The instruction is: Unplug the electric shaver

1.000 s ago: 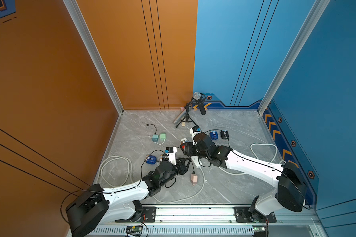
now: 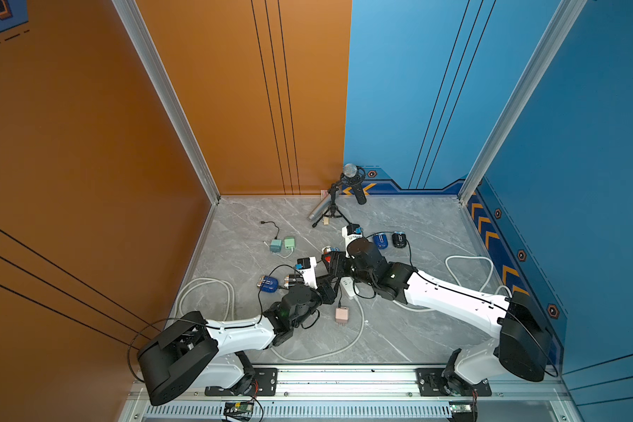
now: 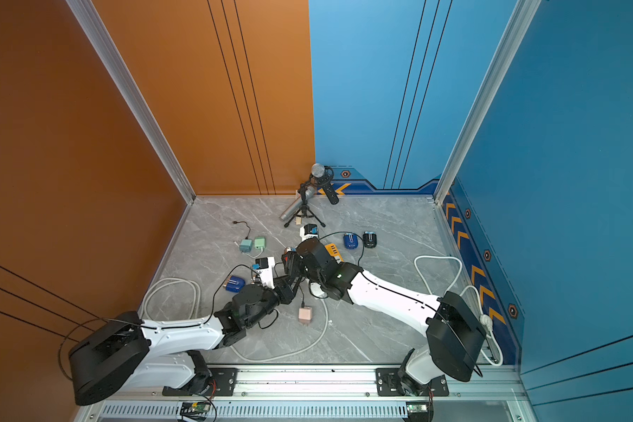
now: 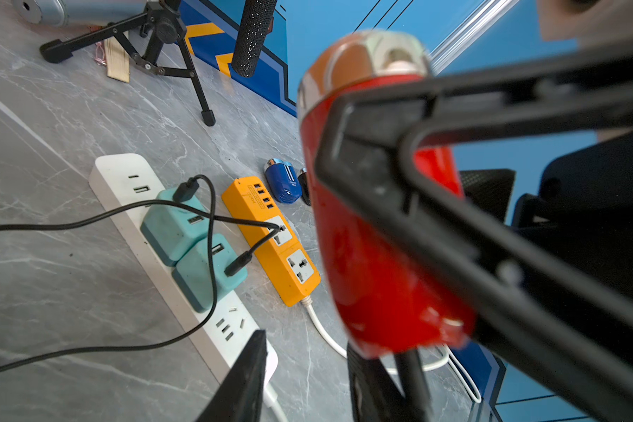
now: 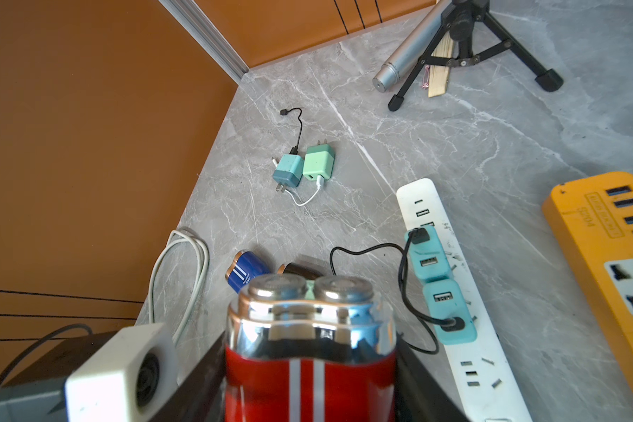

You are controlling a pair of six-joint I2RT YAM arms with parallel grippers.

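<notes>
A red electric shaver with a silver head is held upright in my right gripper, which is shut on it; its head and red body fill the bottom of the right wrist view. A dark cord or plug hangs beneath it in the left wrist view. My left gripper is just below and left of the shaver, fingers apart, nothing seen between them. Both grippers meet over the middle of the table in the top views. A pink charger (image 2: 341,315) lies on a cable in front of them.
A white power strip (image 4: 112,183) with two teal adapters, an orange power strip (image 4: 253,218), other shavers (image 5: 246,270), small chargers (image 5: 318,161) and a microphone tripod (image 5: 464,28) stand around the middle. The front table corners hold mostly white cables.
My left arm has moved slightly right and up toward the shaver. The right gripper with the shaver shifted a little. The pink charger has moved slightly.
</notes>
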